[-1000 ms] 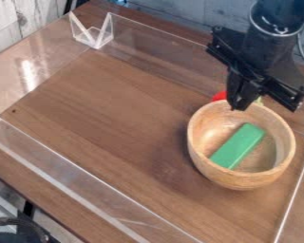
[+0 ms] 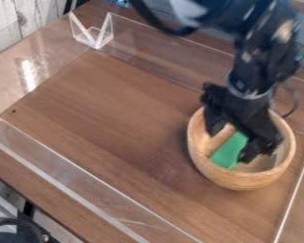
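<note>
A wooden bowl (image 2: 272,176) sits on the right side of the table. A green block (image 2: 226,154) lies inside it, partly hidden. My black gripper (image 2: 237,128) is open, its fingers lowered into the bowl over the block. Whether they touch the block cannot be seen.
The brown tabletop (image 2: 98,119) is clear to the left and centre. A clear acrylic piece (image 2: 94,33) stands at the back left. Transparent strips run along the table's edges.
My gripper has come down from above the bowl into it, now hiding part of the green block and the red item seen behind the bowl.
</note>
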